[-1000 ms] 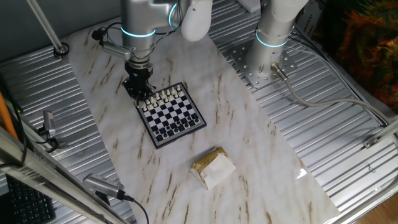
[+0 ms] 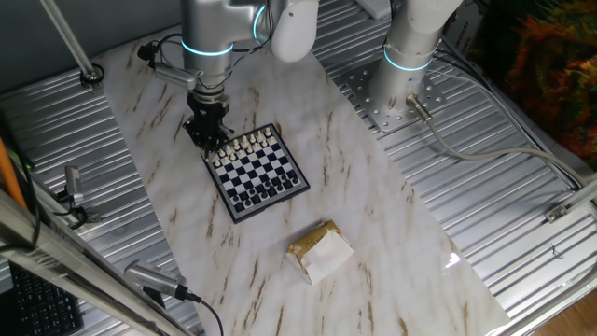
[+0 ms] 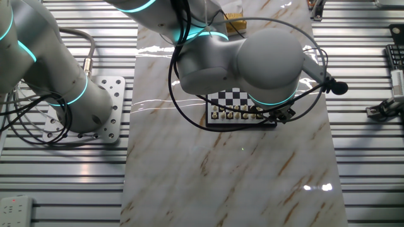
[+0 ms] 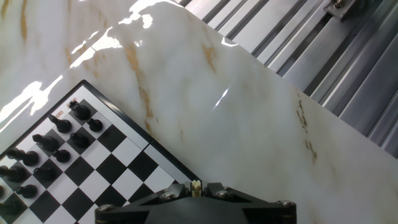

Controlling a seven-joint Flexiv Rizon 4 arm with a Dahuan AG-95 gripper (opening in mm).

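A black-and-white chessboard (image 2: 252, 172) lies on the marble table. White pieces (image 2: 244, 146) line its far side in exterior view 1, and black pieces (image 2: 265, 193) stand along the near side. At the board's far left corner is my gripper (image 2: 207, 152), pointing down. The wrist view shows the gripper with its fingertips closed around a small cream-coloured chess piece (image 4: 196, 185), beside the board's edge. Whether that piece touches the board cannot be made out. In exterior view 2 the arm covers part of the board (image 3: 233, 96) and most of the gripper.
A gold-and-white package (image 2: 320, 252) rests on the table past the black side of the board. Bare marble (image 2: 392, 252) surrounds both. My arm's base (image 2: 396, 93) stands on the slatted frame to the right, and a camera (image 2: 159, 278) sits at the lower left.
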